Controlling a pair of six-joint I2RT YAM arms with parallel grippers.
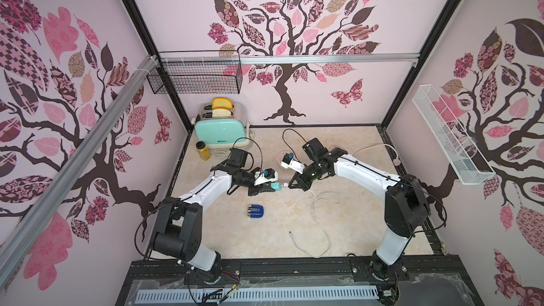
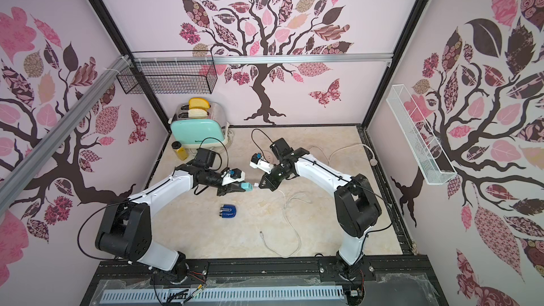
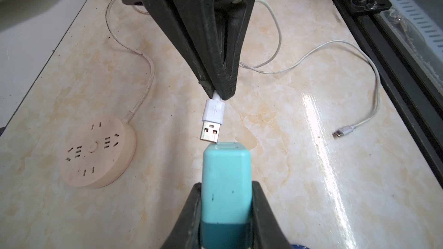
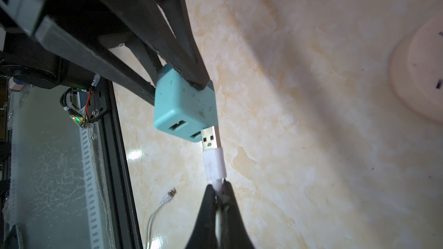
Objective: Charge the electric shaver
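Note:
My left gripper is shut on a turquoise charger block, whose two USB ports face my right gripper in the right wrist view. Pinched in my right gripper is the white USB-A plug (image 4: 214,162) of the charging cable. Its metal end stands just outside the port side of the block (image 4: 184,106), close by the second port; whether they touch I cannot tell. The cable's small other end (image 3: 343,131) lies loose on the table. A blue object with several light stripes, perhaps the shaver (image 1: 255,210), rests on the table below the left gripper.
A round pink power strip (image 3: 99,152) sits behind the grippers. At the back left stand a turquoise toaster (image 1: 220,130) and a yellow jar (image 1: 203,150). The white cable (image 1: 317,223) loops over the front of the table, otherwise mostly bare there.

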